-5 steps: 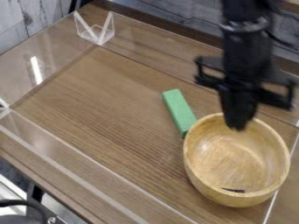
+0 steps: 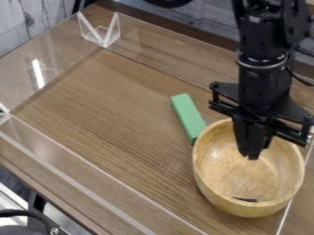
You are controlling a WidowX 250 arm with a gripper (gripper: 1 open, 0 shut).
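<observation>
My black gripper [image 2: 255, 128] hangs over a round wooden bowl [image 2: 221, 188] at the right of the camera view, its fingertips at or just above the bowl's back part. Whether they are open or shut is hard to make out. A small dark object [image 2: 245, 199] lies on the bowl's floor near the front. A green block [image 2: 186, 114] lies on the table to the left of the bowl and gripper.
The wooden table [image 2: 98, 119] is mostly clear to the left. A clear plastic holder [image 2: 102, 29] stands at the back left. A dark cable lies at the lower-left corner.
The gripper has come lower over the bowl and now appears sharper, where it was blurred about a second ago. The bowl and green block have not visibly moved.
</observation>
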